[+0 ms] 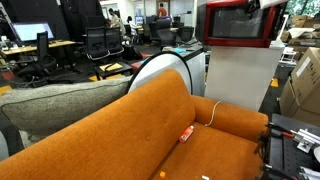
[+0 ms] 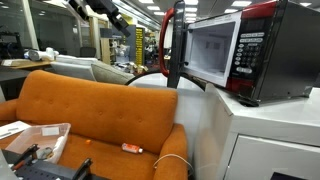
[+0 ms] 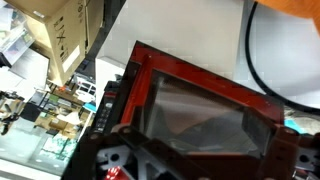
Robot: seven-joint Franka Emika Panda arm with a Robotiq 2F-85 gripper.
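Observation:
A red and black microwave (image 2: 262, 50) stands on a white cabinet, its door (image 2: 172, 45) swung open to the left and the pale interior showing. In exterior view 1 the red-framed door (image 1: 236, 25) fills the upper right. My gripper (image 2: 121, 27) hangs in the air to the left of that door in exterior view 2, apart from it. From the wrist, I look down past the gripper at a red frame with a dark glossy panel. Its fingers (image 3: 256, 125) are wide apart, with nothing held between them.
Below is an orange sofa (image 2: 95, 105) with a small red item (image 2: 131, 148) on the seat. A clear plastic bin (image 2: 40, 140) sits at the left front. The white cabinet (image 2: 235, 135) bounds the right side; a cardboard box (image 3: 62, 35) shows in the wrist view.

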